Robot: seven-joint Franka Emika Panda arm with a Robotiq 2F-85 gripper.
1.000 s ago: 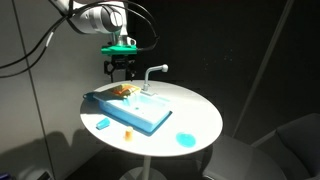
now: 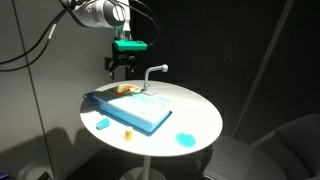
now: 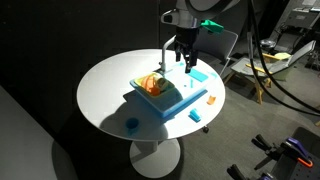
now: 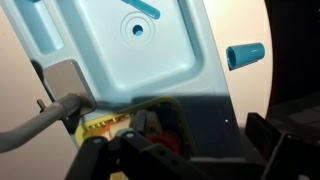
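My gripper [image 2: 121, 72] hangs above the back-left end of a light blue toy sink [image 2: 148, 118], its fingers open. In exterior view 2 the gripper [image 3: 184, 66] is apart from the things on the table. A yellow-orange basket [image 3: 152, 84] with small coloured items in it rests at one end of the sink. The wrist view shows the yellow basket rim [image 4: 95, 127] partly hidden behind the gripper. A long blue piece [image 4: 143, 8] lies in the basin, near the drain.
A grey tap [image 2: 152, 72] rises beside the basin. On the round white table [image 2: 200, 110] stand a blue cup [image 2: 103, 123], an orange piece [image 2: 128, 134] and a light blue disc [image 2: 186, 140]. A darker blue round piece [image 3: 132, 124] lies near the basket end.
My gripper's arm has shifted slightly to the right and turned over the sink. The orange shape at the basket looks taller and rounder now. The other table items stay put.
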